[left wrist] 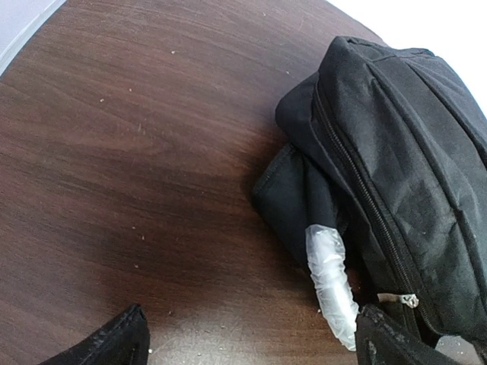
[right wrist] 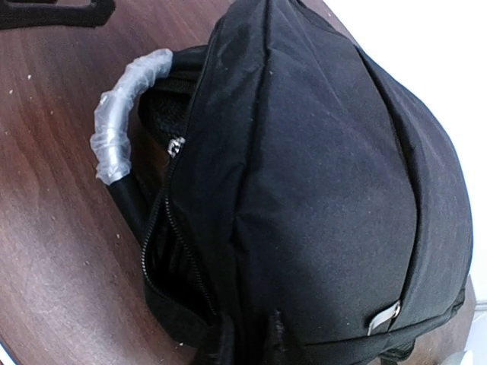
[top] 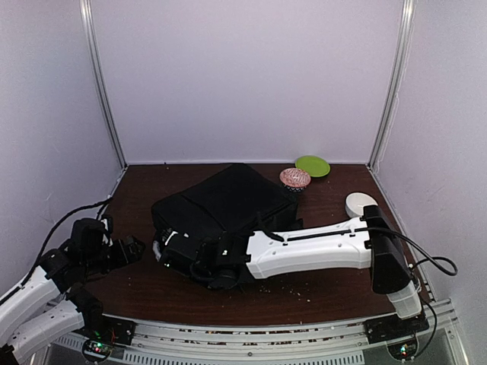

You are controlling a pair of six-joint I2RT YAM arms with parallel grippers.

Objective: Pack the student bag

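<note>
A black bag (top: 221,201) lies on the table in the top view. In the right wrist view, part of its zipper (right wrist: 183,247) is parted, with a dark gap inside. Its carry handle (right wrist: 114,129) is wrapped in clear plastic and loops out from that side. My right gripper is over the bag near the zipper's lower end, its fingers slightly apart; whether fabric is between them is hard to see. My left gripper stands wide open left of the bag, nothing held; its right finger (left wrist: 388,342) appears near the wrapped handle (left wrist: 331,285).
A patterned bowl (top: 295,179) and a green plate (top: 313,166) stand behind the bag on the right. Farther right is a white bowl (top: 361,204). Bare table (top: 137,198) shows left of the bag; my right arm spans its front.
</note>
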